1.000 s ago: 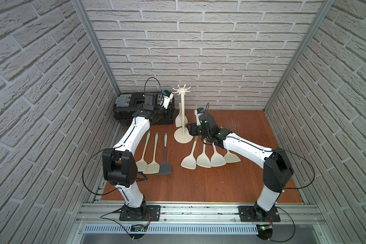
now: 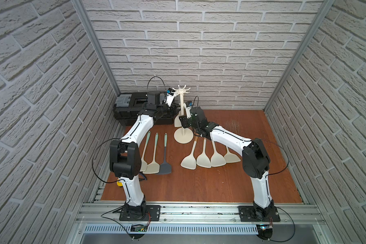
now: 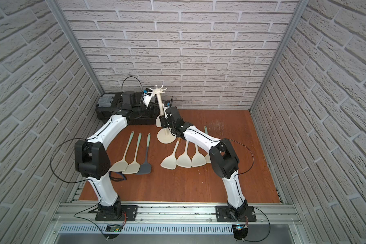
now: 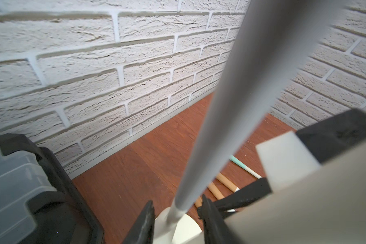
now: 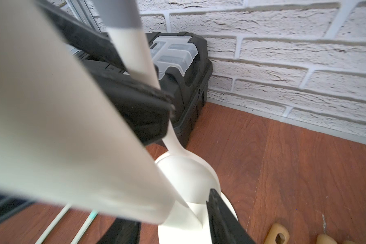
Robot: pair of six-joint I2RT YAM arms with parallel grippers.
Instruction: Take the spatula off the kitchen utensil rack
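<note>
The cream rack (image 2: 182, 97) stands on its round base (image 2: 183, 135), hooks on top. A cream spatula with a grey-topped handle (image 5: 134, 57) hangs at the back of the pole, its head (image 2: 177, 121) low over the base. My left gripper (image 2: 173, 106) is high at the pole's left, beside the spatula handle; whether it has hold of it I cannot tell. My right gripper (image 2: 183, 118) is at the pole from the front right, lower down. In both wrist views the near fingertips stand apart, with blurred cream shafts close by.
A black toolbox (image 2: 128, 113) stands at the back left. Several spatulas lie in front, left (image 2: 152, 166) and right (image 2: 203, 160) of the rack. The right rear of the table (image 2: 252, 122) is mostly clear.
My right gripper has moved back and left to the pole. My left gripper has moved slightly right and toward the back.
</note>
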